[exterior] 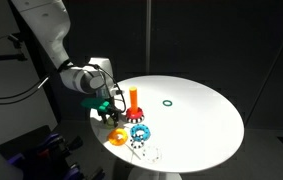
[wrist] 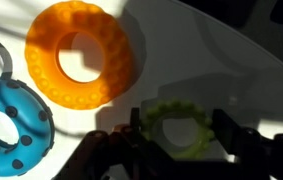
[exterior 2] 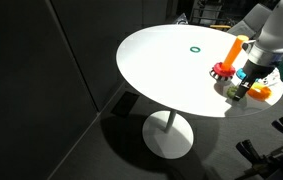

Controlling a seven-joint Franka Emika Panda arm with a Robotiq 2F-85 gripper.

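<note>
In the wrist view my gripper is shut on a yellow-green ring (wrist: 178,107), whose sides meet the two dark fingers. Exterior view 2 has this green ring (exterior 2: 233,93) under the gripper, near the edge of the white table; whether it touches the tabletop is hard to tell. An orange ring (wrist: 114,55) lies flat on the table beside it, and a blue dotted ring (wrist: 36,127) lies further left in the wrist view. An upright orange post stands on a red base (exterior: 135,116), close to the arm.
A small dark green ring (exterior: 167,103) lies alone toward the back of the round white table (exterior: 201,115). A white ring (exterior: 151,154) sits near the front edge, with a black-and-white piece (exterior: 137,147) beside it. Much of the table's right side is clear.
</note>
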